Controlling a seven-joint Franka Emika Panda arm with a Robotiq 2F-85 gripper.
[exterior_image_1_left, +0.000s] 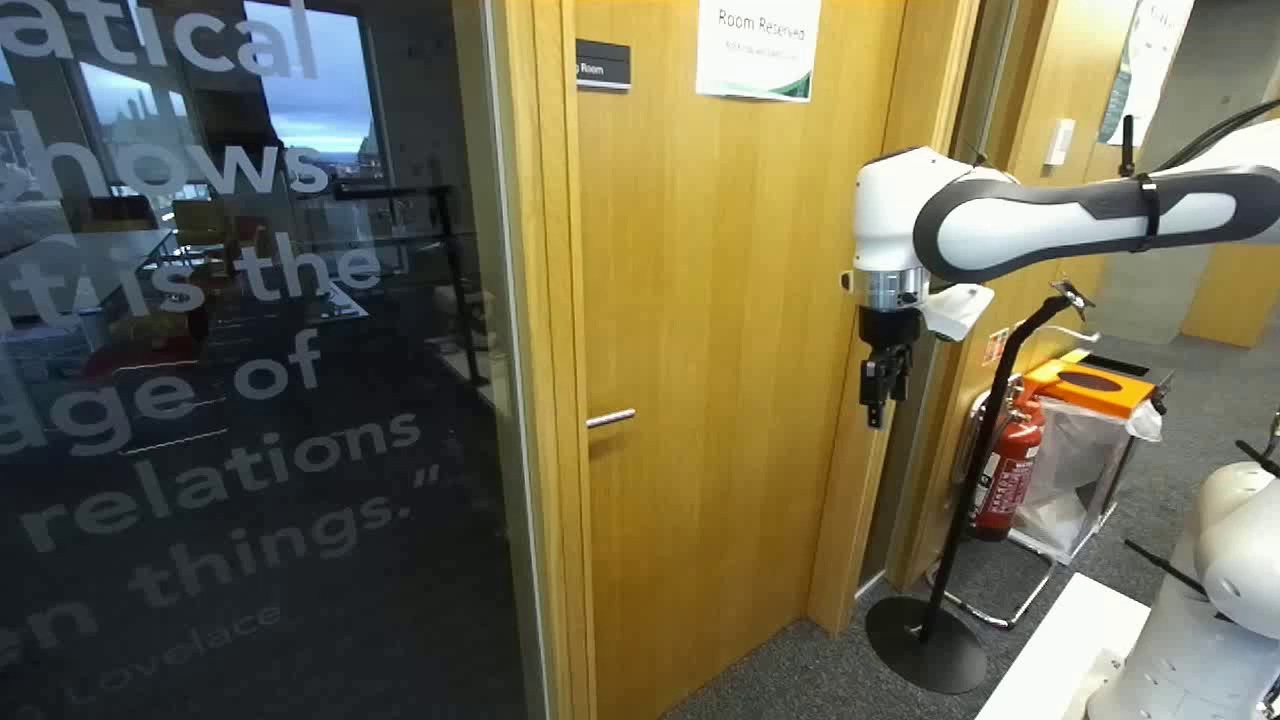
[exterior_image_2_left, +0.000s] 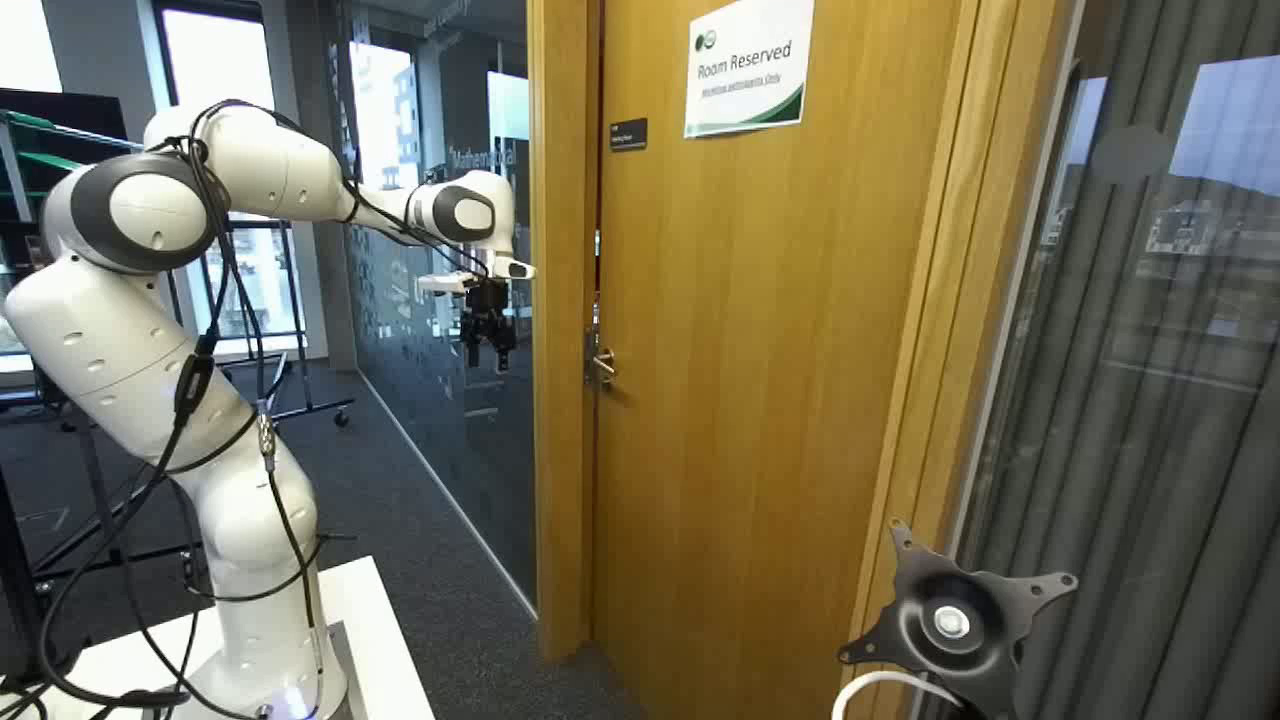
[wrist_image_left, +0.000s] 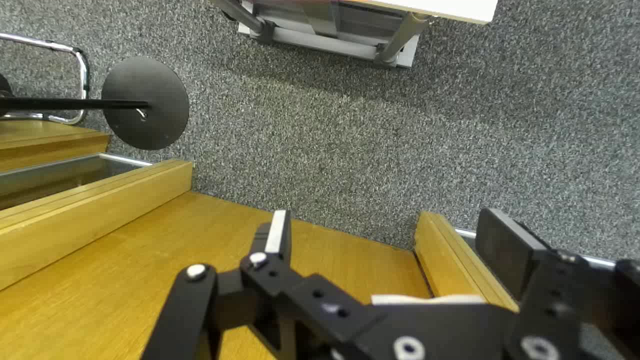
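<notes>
A wooden door (exterior_image_1_left: 720, 300) carries a silver lever handle (exterior_image_1_left: 612, 418) near its latch edge; the same handle (exterior_image_2_left: 605, 364) appears in exterior view 2. I cannot tell whether the door is fully closed. My black gripper (exterior_image_1_left: 879, 402) points downward in front of the door, well clear of the handle on the hinge side in exterior view 1's image. In exterior view 2 the gripper (exterior_image_2_left: 487, 356) hangs left of the door frame. Its two fingers stand wide apart in the wrist view, where the gripper has only door and floor visible between its fingertips.
A black stand with a round base (exterior_image_1_left: 926, 644), a red fire extinguisher (exterior_image_1_left: 1010, 468) and an orange-topped bin (exterior_image_1_left: 1089, 386) stand right of the door. The wooden frame (exterior_image_2_left: 564, 336) borders a glass wall (exterior_image_2_left: 462, 408). Carpet (wrist_image_left: 336, 144) lies clear below the gripper.
</notes>
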